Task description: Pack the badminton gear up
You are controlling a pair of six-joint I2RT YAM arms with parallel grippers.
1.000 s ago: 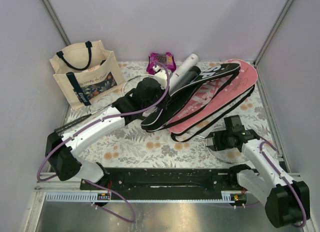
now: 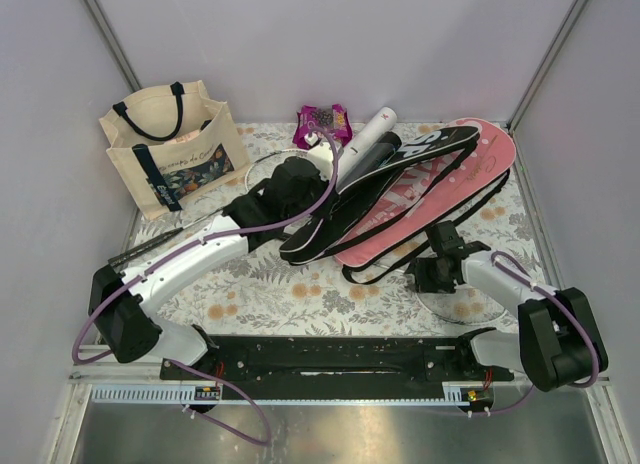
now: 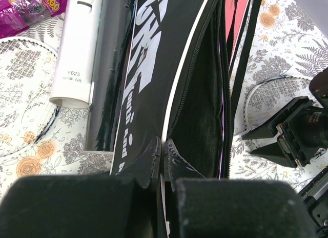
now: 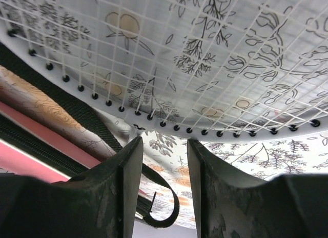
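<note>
The badminton bag, pink [image 2: 478, 162] with a black flap [image 3: 148, 58], lies across the back right with its zipped mouth gaping. My left gripper is shut on the flap's white-piped edge and lifts it. One racket's white hoop [image 4: 197, 133] lies flat at the front right. Just short of its rim, my right gripper is open, and nothing is visibly held between its fingers. Another racket [image 3: 35, 40] lies left of the bag, its dark handle [image 2: 145, 246] toward the left wall. A white shuttlecock tube [image 3: 77, 58] rests along the bag's left side.
A dark grey cylinder [image 3: 105, 84] lies between tube and bag. Behind stands a purple snack packet [image 2: 322, 126]; at the back left is a beige tote [image 2: 195, 169]. A black strap [image 4: 97, 125] runs close to my right fingers. Bare tablecloth [image 2: 270, 304] stretches across the front middle.
The right arm has shifted left and slightly inward, and its gripper has come lower over the front-right racket's rim. My left arm stays put, the flap still raised.
</note>
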